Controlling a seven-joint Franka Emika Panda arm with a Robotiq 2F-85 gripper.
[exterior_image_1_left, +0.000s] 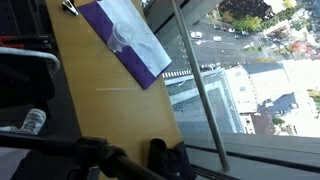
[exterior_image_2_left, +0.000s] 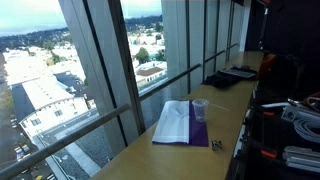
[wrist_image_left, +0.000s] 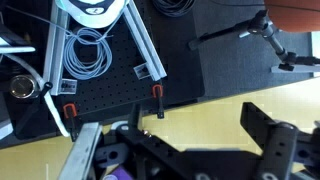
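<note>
My gripper is open, seen at the bottom of the wrist view with its black fingers (wrist_image_left: 272, 142) wide apart. Pale wooden tabletop shows between them, with nothing held. A clear plastic cup (exterior_image_2_left: 199, 107) stands by the open white paper (exterior_image_2_left: 172, 122), over a purple sheet or folder (exterior_image_2_left: 197, 133). From above, the cup (exterior_image_1_left: 122, 35) overlaps the paper's near edge. A small dark and metallic object (exterior_image_2_left: 216, 146) lies on the wood close to the purple corner; what it is cannot be made out.
Dark items (exterior_image_2_left: 232, 76) lie farther along the tabletop, beside the window rail (exterior_image_2_left: 180, 72). Below the table edge, a black platform (wrist_image_left: 110, 93) carries coiled grey cable (wrist_image_left: 88, 55) and metal rails. Bare wood (exterior_image_1_left: 112, 103) lies between the purple sheet and the dark items.
</note>
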